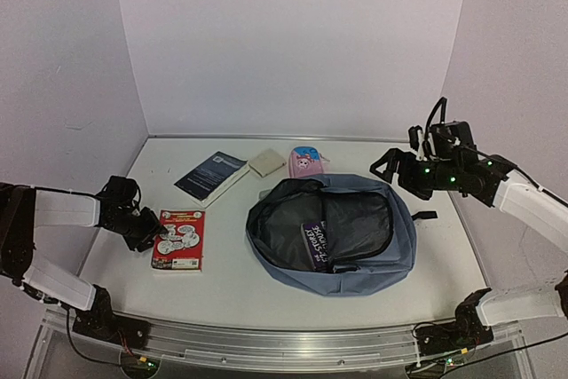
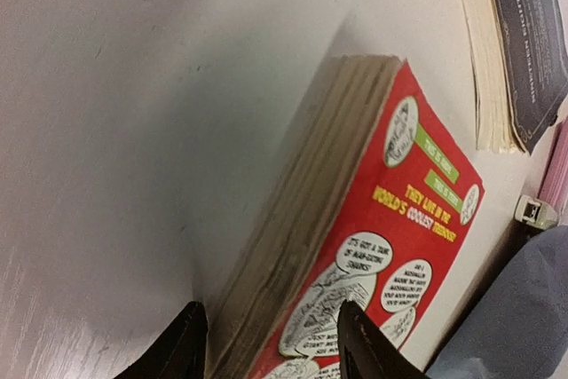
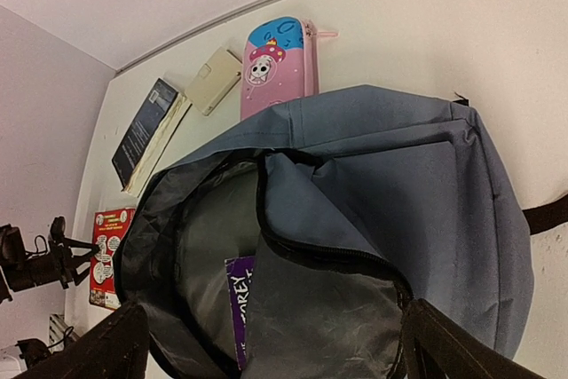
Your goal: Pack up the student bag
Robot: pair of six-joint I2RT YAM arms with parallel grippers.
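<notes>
The red book (image 1: 178,240) lies at the left of the table. My left gripper is at its left edge: one finger stands outside the page block, the other over the red cover. Whether it clamps the book cannot be told. Right of centre the blue-grey bag (image 1: 367,274) lies unzipped, a purple book (image 1: 314,246) inside its dark compartment. Over the bag's right side hangs my right gripper, open and empty. Behind the bag are a dark-covered book (image 1: 211,177), a small beige item (image 1: 266,162) and a pink-and-blue pencil case (image 1: 305,162).
A pale wall (image 1: 293,51) closes off the back, and a metal rail (image 1: 284,335) runs along the front. Bare white table (image 1: 222,290) lies between the red book and the bag. The bag's black strap (image 1: 425,215) sticks out to the right.
</notes>
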